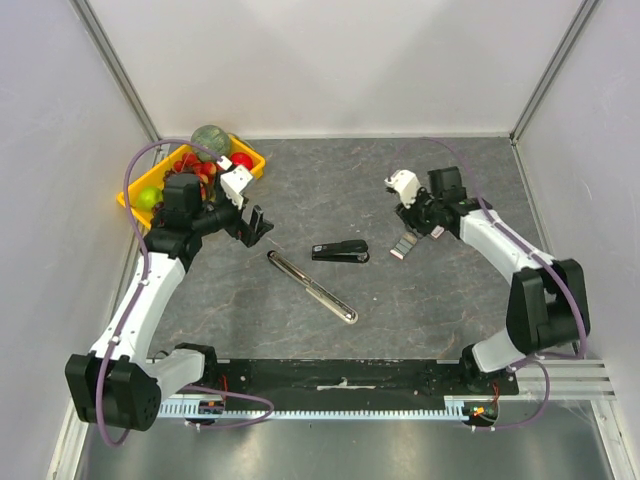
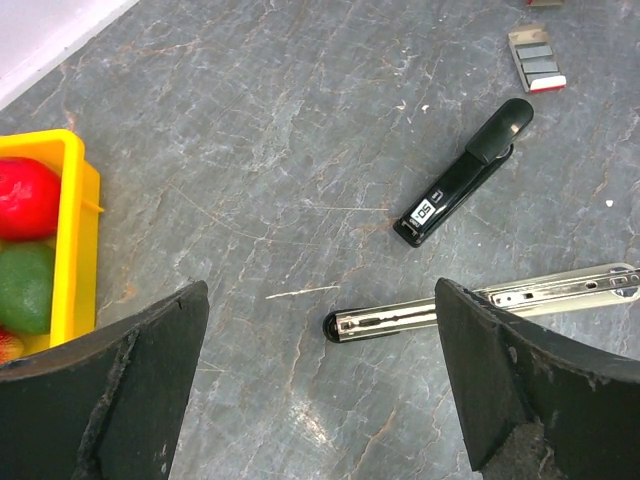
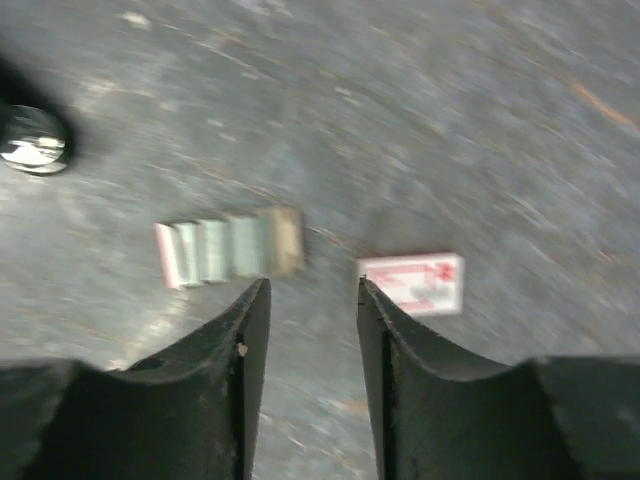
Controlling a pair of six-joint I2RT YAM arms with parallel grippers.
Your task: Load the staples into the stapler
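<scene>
The black stapler (image 1: 340,251) lies at mid-table, and in the left wrist view the stapler (image 2: 465,172) is closed and slanted. Grey staple strips sit in an open tray (image 1: 404,245) to its right; the right wrist view shows this staple tray (image 3: 230,248) blurred. Beside it lies a small white and red box (image 3: 412,283). My right gripper hovers over these, its fingers part open with nothing between them. My left gripper (image 1: 262,222) is open and empty, above the table between the basket and stapler.
A long metal and black stapler-like piece (image 1: 312,287) lies diagonally in front of the stapler. At the back left stands a yellow basket (image 1: 258,163) of toy fruit and vegetables. The back middle and front right of the table are clear.
</scene>
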